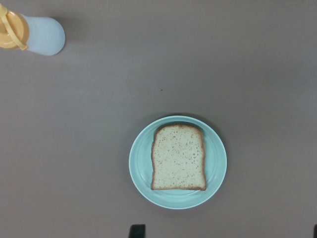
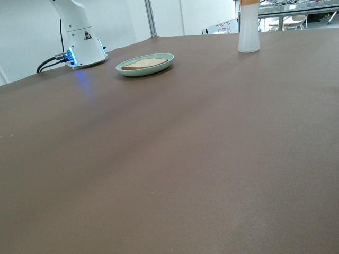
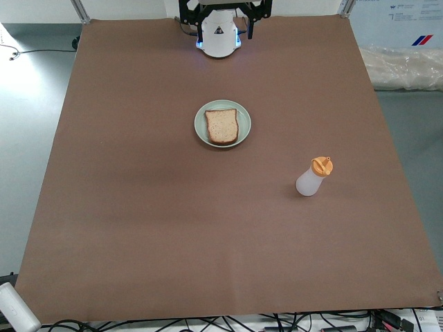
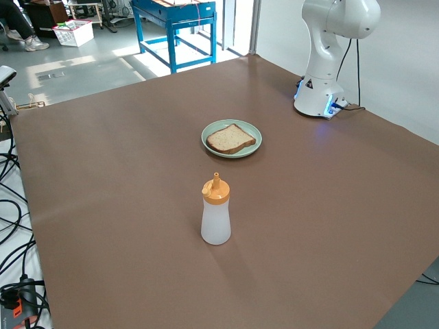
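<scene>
A slice of bread (image 3: 221, 126) lies flat on a pale green round plate (image 4: 250, 145) on the brown table. A translucent squeeze bottle (image 4: 215, 219) with an orange cap stands upright apart from the plate, toward the right in the left camera view. In the wrist view, looking down, the bottle (image 1: 45, 35) is at the upper left and the plate (image 1: 140, 158) is below centre. My gripper hangs above the table, its two dark fingertips at the bottom edge, far apart, open with nothing between them.
The white robot base (image 3: 218, 38) stands at the table's far edge in the left camera view. Cables (image 4: 14, 219) run outside one table edge. The rest of the tabletop (image 3: 173, 228) is clear.
</scene>
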